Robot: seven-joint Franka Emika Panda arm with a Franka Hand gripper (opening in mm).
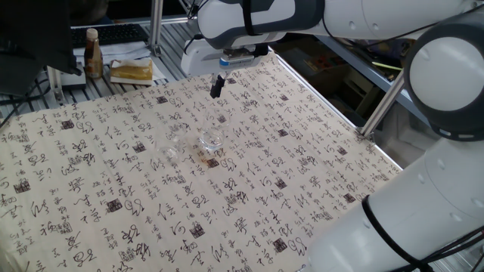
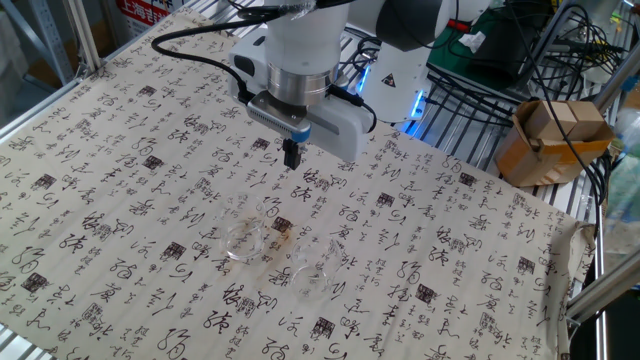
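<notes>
Two clear glass vessels stand on the patterned cloth. In exterior view 1, one glass (image 1: 211, 142) is near the middle of the table and a fainter glass (image 1: 171, 152) is to its left. Exterior view 2 has one glass (image 2: 243, 241) left of centre and the other glass (image 2: 313, 279) lower and to the right. Their outlines are faint, so their full shape is hard to make out. My gripper (image 2: 291, 158) points down above the cloth, apart from both glasses. Its dark fingers are together, and nothing shows between them.
Calligraphy-patterned cloth (image 1: 91, 204) covers the table, mostly bare. A brownish stain (image 2: 280, 242) marks it near the glasses. Beyond the cloth are a sauce bottle (image 1: 93, 54) and a yellow packet (image 1: 131, 72). A cardboard box (image 2: 553, 145) sits off the cloth at right in exterior view 2.
</notes>
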